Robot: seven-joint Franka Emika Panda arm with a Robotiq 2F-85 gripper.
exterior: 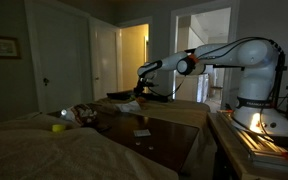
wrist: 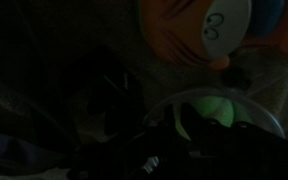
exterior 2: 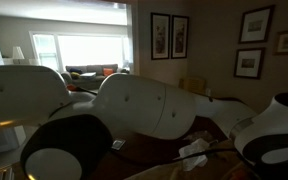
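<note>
At the far side of the table, my gripper [exterior: 139, 90] points downward at the end of the outstretched arm. It is shut, and nothing shows between its fingers. Below it in the dim wrist view is a clear round container [wrist: 273, 122] with something green [wrist: 216, 108] inside, perhaps a ball. An orange toy [wrist: 174, 28] with a white patch and a blue part lies beside the container. The finger outlines are too dark in that view to separate clearly from the background.
A small white card and two small round things [exterior: 142, 133] lie on the dark tabletop [exterior: 164, 147]. A yellow object [exterior: 58, 128] and a cluttered pile [exterior: 82, 114] sit to the left, near rumpled cloth [exterior: 69, 155]. The table's middle has bare room.
</note>
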